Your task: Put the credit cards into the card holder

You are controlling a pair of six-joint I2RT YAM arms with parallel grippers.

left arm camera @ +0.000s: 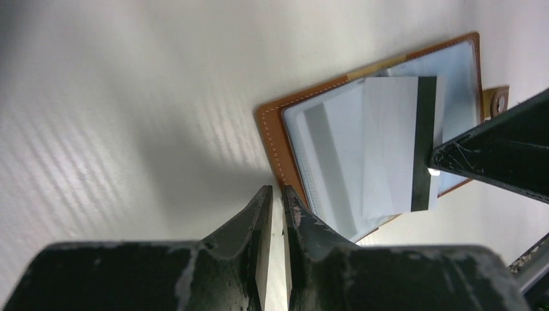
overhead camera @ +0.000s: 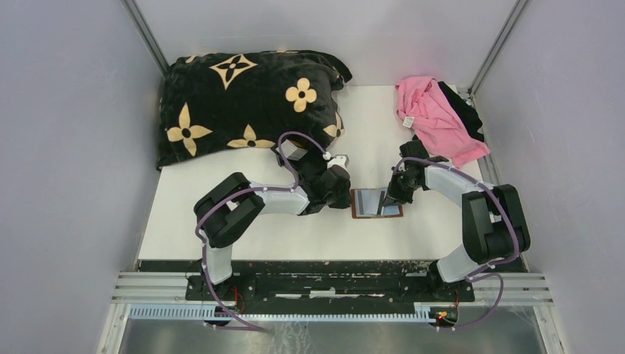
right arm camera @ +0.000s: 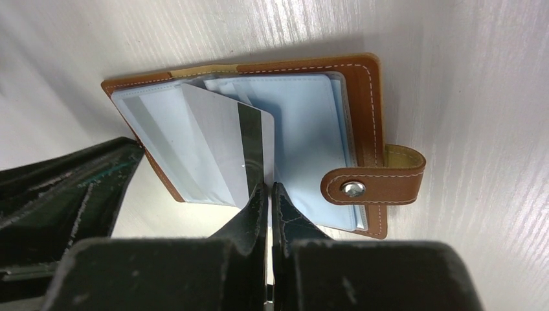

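The brown card holder (overhead camera: 353, 205) lies open on the table between my arms, its clear sleeves facing up. A white card with a dark stripe (right arm camera: 223, 133) is partly in a left-hand sleeve; its right edge is tilted up. My right gripper is shut on that raised edge, seen thin between its fingertips. At the holder's left edge, my left gripper is nearly closed with a narrow gap, its fingertips pinching the brown border (left arm camera: 278, 146). How deep the card sits in the sleeve is hard to tell.
A black object with a grey patch lies behind the left arm, before a black patterned cushion (overhead camera: 254, 99). Pink cloth (overhead camera: 438, 118) lies at the back right. The holder's snap strap (right arm camera: 382, 184) extends to the right. Table in front of the holder is clear.
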